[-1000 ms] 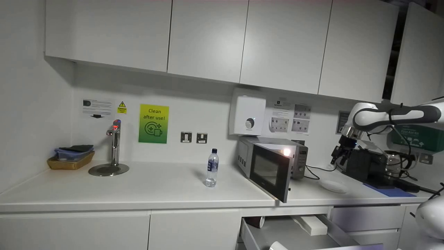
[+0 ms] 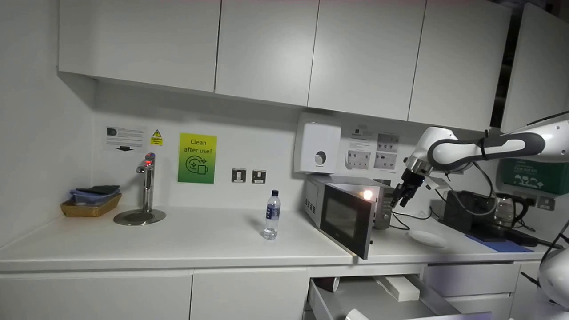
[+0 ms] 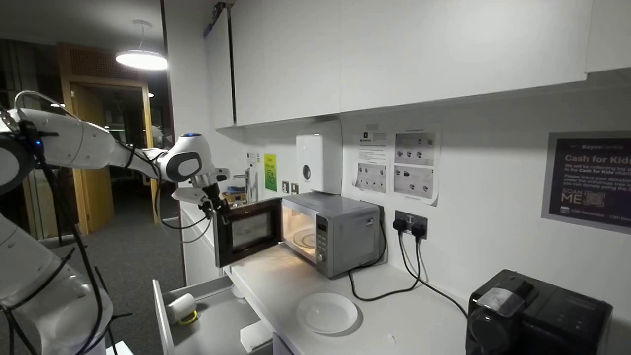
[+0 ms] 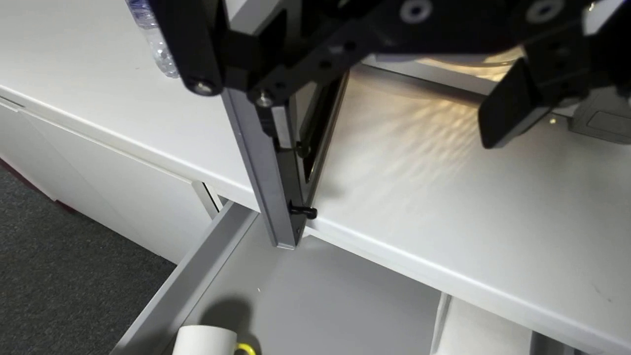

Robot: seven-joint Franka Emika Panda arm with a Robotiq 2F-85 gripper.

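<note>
My gripper stands open, pointing down, near the free edge of the microwave door. The door is swung wide open. In exterior view 2 the gripper overlaps the door's upper outer corner; whether they touch, I cannot tell. From the wrist, the door's edge runs below the left finger, while the right finger's pad is over bare counter. The microwave is lit inside, with a glass turntable visible.
Below the counter, a drawer is pulled out, holding a white mug on its side and a white box. A plate lies right of the microwave. The bottle stands left of it. A coffee machine occupies the right.
My arm has moved left in exterior view 1, bringing the gripper from in front of the coffee machine to near the microwave door. The door, drawer, plate and bottle look unmoved.
</note>
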